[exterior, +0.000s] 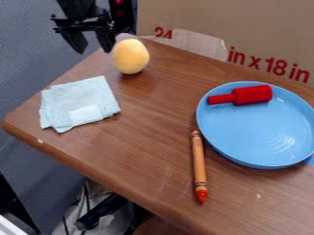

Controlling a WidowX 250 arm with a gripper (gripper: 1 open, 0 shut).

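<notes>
My black gripper [92, 42] hangs at the top left, above the left edge of the table and left of a yellow egg-shaped object [131, 57]; its fingers point down, and nothing shows between them. A folded pale cloth [77, 99] lies on the table's left part. A blue plate [255, 139] on the right holds a red cylindrical object [252, 95] with a narrower handle. An orange crayon [199, 163] with a red tip lies just left of the plate.
A cardboard box [233, 27] stands along the back of the table [141, 156]. The table's middle is clear. Its left edge drops to a grey floor area with dark metal parts at the lower left.
</notes>
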